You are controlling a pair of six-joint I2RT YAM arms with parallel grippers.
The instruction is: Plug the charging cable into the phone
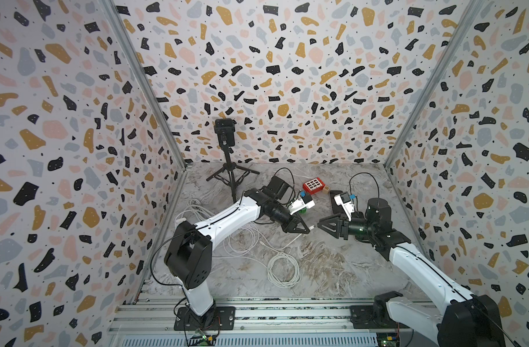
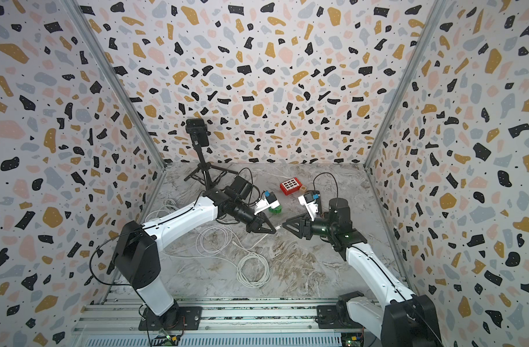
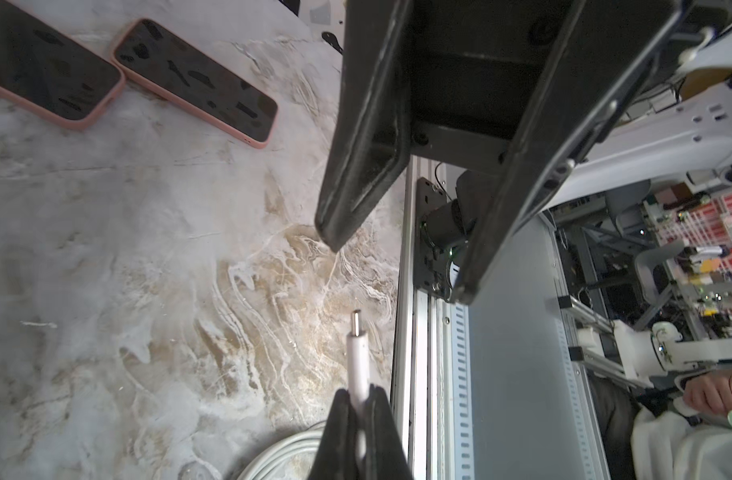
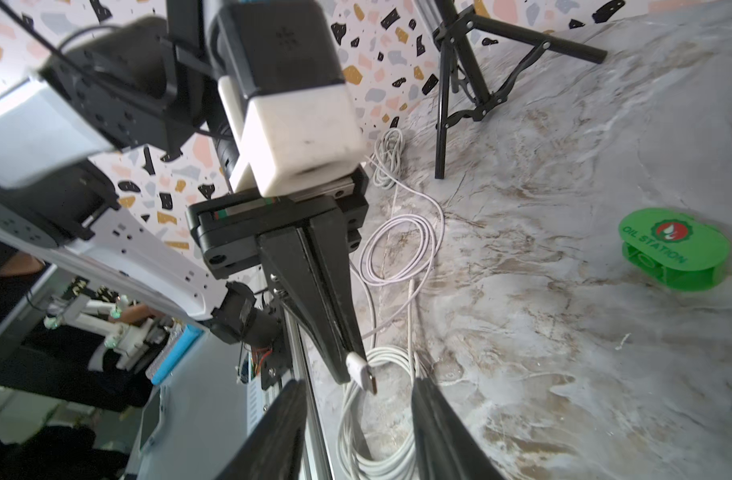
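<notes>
My left gripper is shut on the white charging cable (image 3: 356,360), whose slim metal tip points away from the fingers, free of anything. In the right wrist view the white plug (image 4: 359,369) pokes out between the left gripper's fingertips. My right gripper stands open, a little way off from that plug, with nothing between its fingers. Two pink-edged phones lie on the marble table in the left wrist view: one phone (image 3: 196,80) slants at the upper left and another phone (image 3: 41,64) lies beside it, partly cut off by the frame.
Loose coils of white cable (image 4: 406,248) lie on the table below and behind the left arm. A green oil station piece (image 4: 676,248), a red box (image 1: 313,185) and a black tripod (image 1: 229,164) stand farther back. The brown-streaked front middle of the table is clear.
</notes>
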